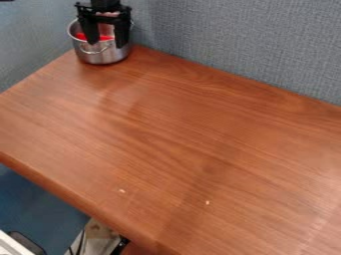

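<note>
A steel pot with a wire handle stands at the back left corner of the wooden table. Something red shows inside it. My black gripper is over the pot at the top edge of the view, open, with its fingers down at the rim or just inside. Whether anything lies between them is partly hidden.
The wooden tabletop is otherwise bare. Grey fabric panels border it at the back and left. Below the left front edge are a blue floor and some cables.
</note>
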